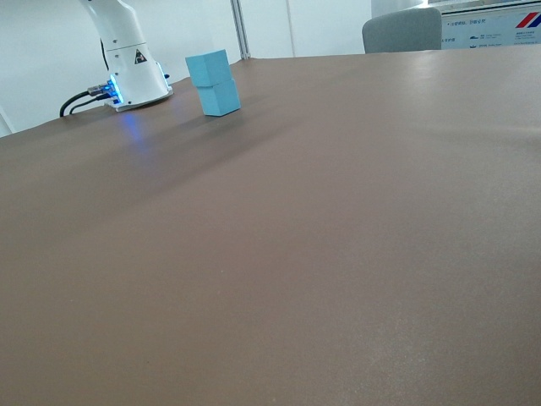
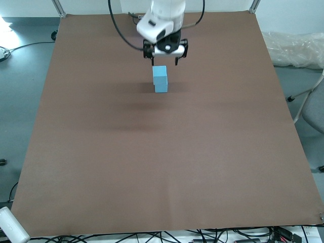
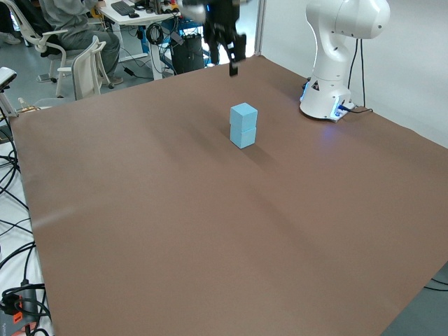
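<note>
Two light blue cubes, one stacked on the other, stand on the brown table (image 2: 167,152): the upper cube (image 2: 159,73) and the lower cube (image 2: 161,88). In the top view the upper cube (image 1: 207,68) is slightly askew on the lower (image 1: 219,98). My gripper (image 2: 164,59) is raised above and just behind the stack in the left view, fingers apart, nothing seen between them. In the right view it hangs above the stack (image 3: 242,128), partly out of frame at the top; in the top view it is out of frame.
The rest of the tabletop is bare. The white arm base (image 3: 323,98) stands at the table's back edge. Cables (image 2: 202,235) run along the near edge, off the tabletop. A chair (image 2: 313,109) stands beside the table.
</note>
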